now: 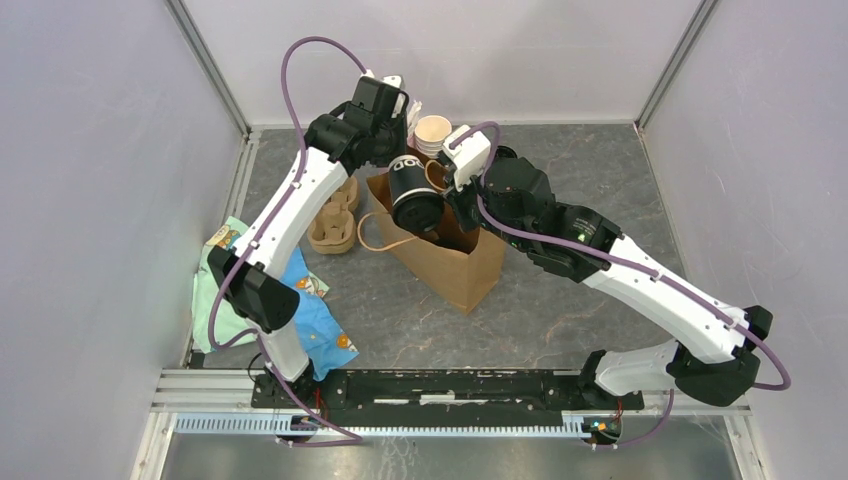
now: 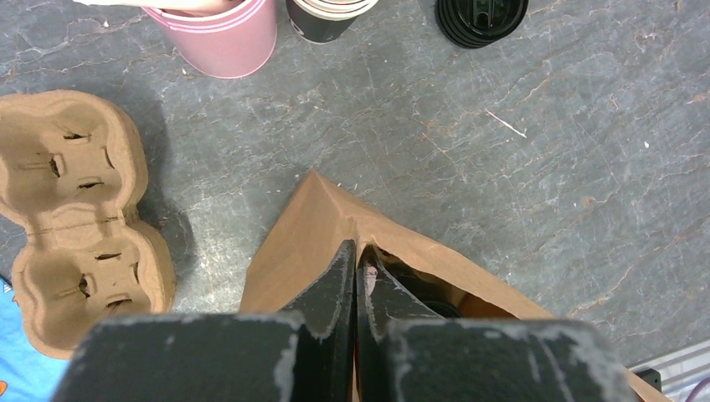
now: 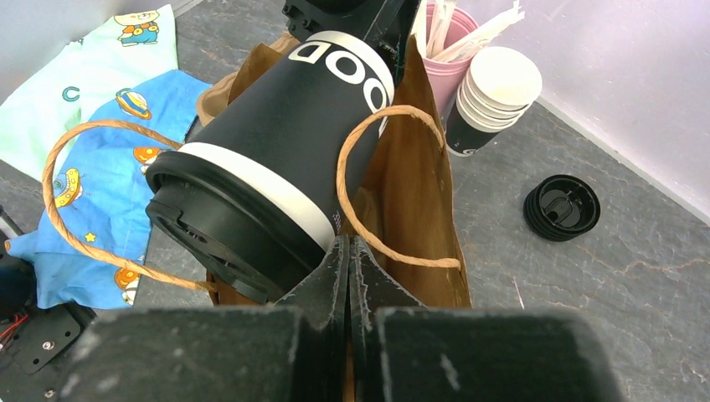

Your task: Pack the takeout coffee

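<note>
A kraft paper bag (image 1: 460, 275) with twisted handles stands mid-table. A lidded black coffee cup (image 3: 276, 159) lies tilted at its mouth, high in the opening, in the top and right wrist views. My left gripper is shut at the bag's upper edge, beyond the cup; whether anything thin is between its fingers is unclear. My right gripper is shut just beside the cup's lid end and a handle, with nothing visible between its fingers.
Cardboard cup carriers (image 2: 79, 218) and blue and green cloths (image 1: 315, 330) lie left. Behind stand a pink cup (image 2: 218, 46), stacked paper cups (image 3: 494, 92) and black lids (image 3: 561, 208). The right side of the table is clear.
</note>
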